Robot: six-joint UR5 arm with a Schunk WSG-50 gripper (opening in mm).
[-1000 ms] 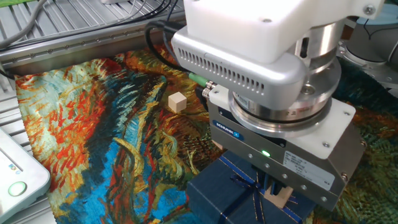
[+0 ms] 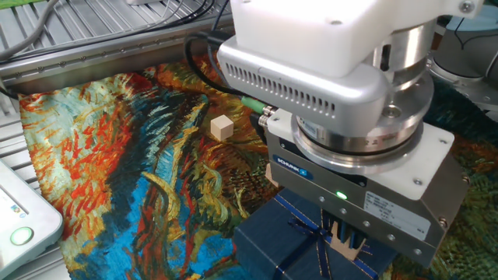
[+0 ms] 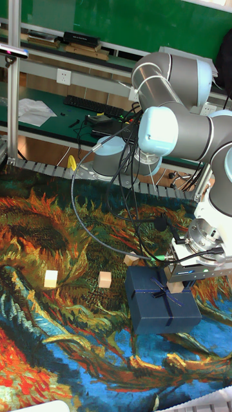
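Observation:
A dark blue gift box [image 2: 268,233] with a ribbon bow lies under my gripper [image 2: 347,233]. On top of the box, by the bow, rests a wooden block [image 3: 176,286]. Dark fingers cover part of this block in exterior view 2, so their spacing and any grip on it cannot be made out. The gripper's body hides the fingers in exterior view 3. A pale wooden cube [image 2: 222,127] lies on the painted cloth, left of the gripper and apart from it.
Exterior view 3 shows a pale block [image 3: 51,279], a tan block [image 3: 105,279] and another block [image 3: 131,259] close to the box. A loose cable [image 3: 77,213] loops above the painted cloth [image 3: 75,322]. The cloth's left part has a pale block on it in exterior view 3.
My gripper has shifted a little to the right and slightly down in exterior view 2, its fingers now overlapping more of the block on the box. Box and cube have stayed still.

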